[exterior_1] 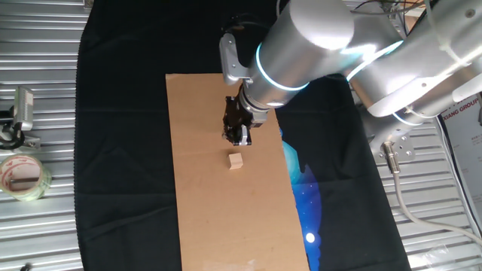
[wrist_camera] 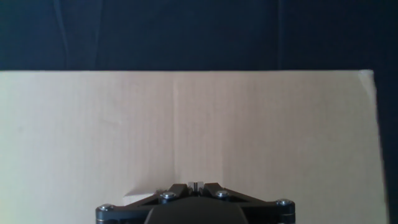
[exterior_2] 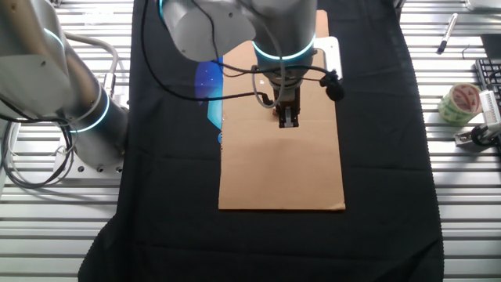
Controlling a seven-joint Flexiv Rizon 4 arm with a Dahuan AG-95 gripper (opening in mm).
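A small light wooden block (exterior_1: 236, 161) rests on the brown cardboard sheet (exterior_1: 226, 218) in exterior view 1. My gripper (exterior_1: 243, 140) hangs above the cardboard, apart from the block and a little up from it in that picture. In the wrist view the gripper is shut, its tips together with nothing showing between them. Part of the wooden block (wrist_camera: 138, 198) peeks out left of the tips, mostly covered by the gripper's linkage. Exterior view 2 shows the gripper (exterior_2: 289, 123) pointing down, and the block cannot be made out there.
Black cloth (exterior_1: 124, 173) surrounds the cardboard. A blue printed shape (exterior_1: 306, 203) lies along the sheet's right edge. Far left, a tape roll (exterior_1: 25, 178) sits on the ribbed metal table. The lower half of the cardboard is clear.
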